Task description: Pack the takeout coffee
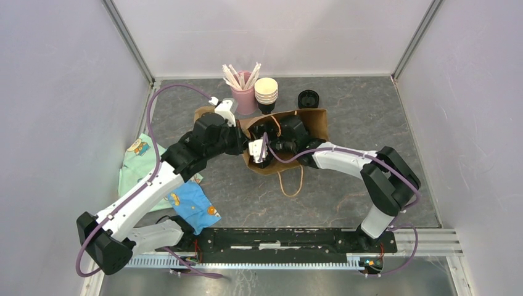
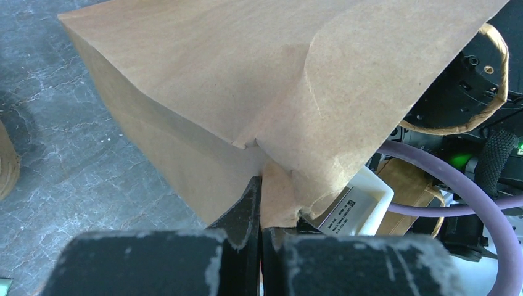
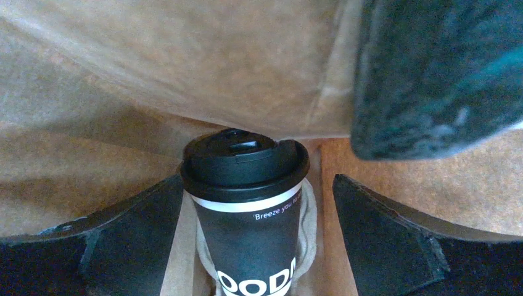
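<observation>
The brown paper bag stands mid-table. My left gripper is shut on the creased edge of the bag at its left side. My right gripper reaches inside the bag and is open; between its fingers in the right wrist view is a black lidded coffee cup with white lettering, inside the bag. Whether the fingers touch the cup I cannot tell.
A pink holder with straws, a stack of cups and a black lid stand behind the bag. Green and blue cloths lie at the front left. The right side of the table is mostly clear.
</observation>
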